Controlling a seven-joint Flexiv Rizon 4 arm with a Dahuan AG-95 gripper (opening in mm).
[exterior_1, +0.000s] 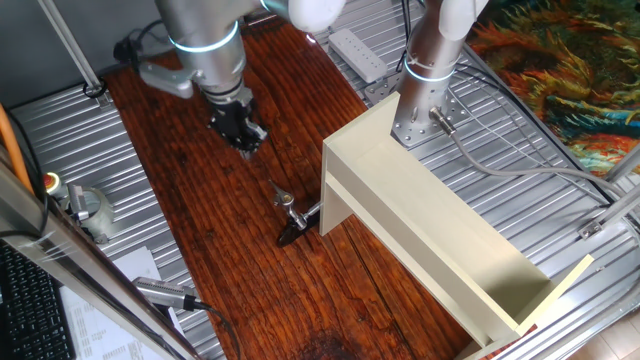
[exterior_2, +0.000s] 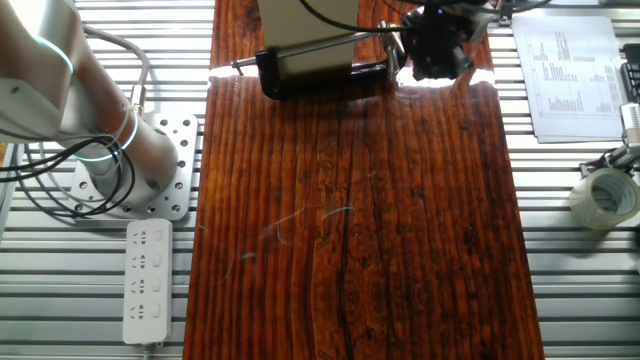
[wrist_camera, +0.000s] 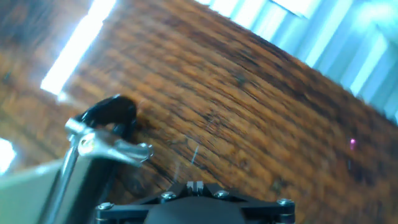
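Note:
A cream wooden shelf unit (exterior_1: 430, 210) lies across the right part of the dark wooden board. Against its near-left end sits a clamp with a black body (exterior_1: 291, 233) and a silver lever (exterior_1: 283, 196); the wrist view has this lever (wrist_camera: 115, 148) left of centre, blurred. My gripper (exterior_1: 255, 148) hangs above the board, apart from the clamp and up-left of it. At the bottom of the wrist view, the gripper's fingertips (wrist_camera: 191, 186) meet, and nothing shows between them.
Bare wooden board (exterior_2: 330, 230) spreads widely around the clamp. A power strip (exterior_2: 148, 280) and the metal arm base (exterior_1: 420, 115) stand on the slatted metal surface beside it. Papers (exterior_2: 570, 75) and a tape roll (exterior_2: 605, 198) lie on the opposite side.

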